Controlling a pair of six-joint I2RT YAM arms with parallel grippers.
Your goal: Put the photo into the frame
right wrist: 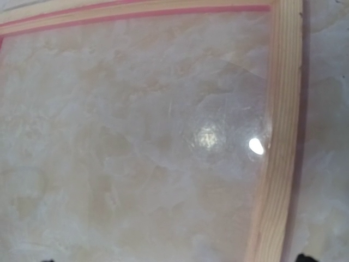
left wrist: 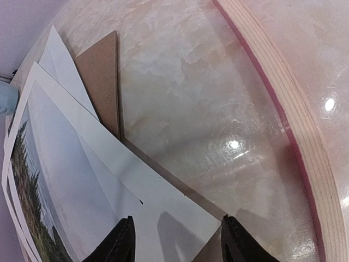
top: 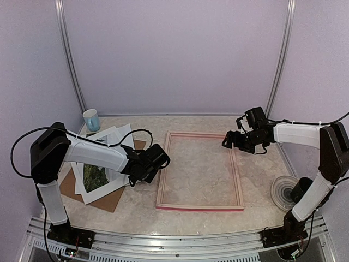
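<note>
A white-bordered photo (left wrist: 60, 164) with dark plants along one side lies on the left of the table, over other sheets. My left gripper is over its near corner, fingers apart, with that white corner (left wrist: 185, 229) showing between the tips. Whether the pads touch the paper, I cannot tell. The wooden frame (top: 238, 177) with a pink edge lies flat and empty mid-table, a clear pane inside it. Above its far right corner hangs my right gripper (top: 226, 143); only its widely spread tips show at the bottom of the right wrist view.
A brown board (top: 112, 202) sticks out beneath the sheets. Behind them stands a light blue mug (top: 91, 120). On the right are a round ribbed plate (top: 280, 192) and a dark cup (top: 300, 189). Bare table separates the sheets from the frame.
</note>
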